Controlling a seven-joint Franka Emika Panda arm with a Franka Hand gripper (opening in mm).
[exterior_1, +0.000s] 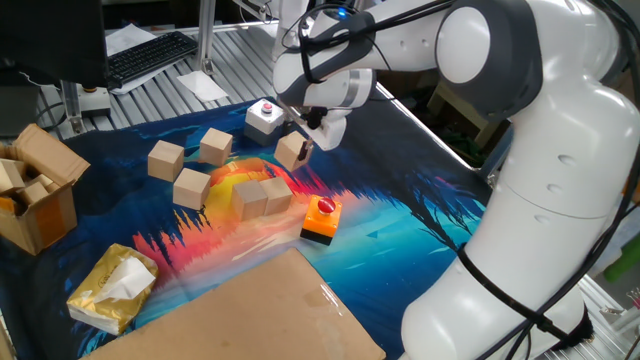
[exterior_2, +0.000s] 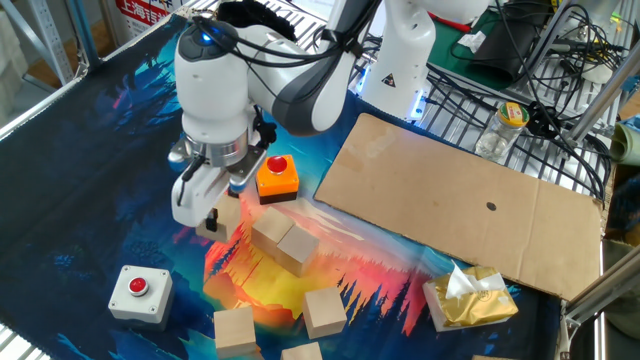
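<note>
Several plain wooden blocks lie on the colourful mat. My gripper (exterior_2: 222, 208) points down at one wooden block (exterior_1: 291, 151), the one nearest the white button box. In exterior view 2 the dark fingertips (exterior_2: 211, 222) stand on opposite sides of this block, and the gripper looks shut on it. Whether its underside touches the mat is hard to tell. Two blocks (exterior_1: 250, 201) sit side by side in the middle, touching. Three more blocks stand apart to the left in exterior view 1, among them a front one (exterior_1: 191, 188).
An orange box with a red button (exterior_1: 321, 218) stands near the held block; a white button box (exterior_2: 141, 297) is farther off. A cardboard sheet (exterior_2: 440, 200), a tissue pack (exterior_1: 113, 288) and an open carton of blocks (exterior_1: 45, 215) border the mat. The dark mat corner is clear.
</note>
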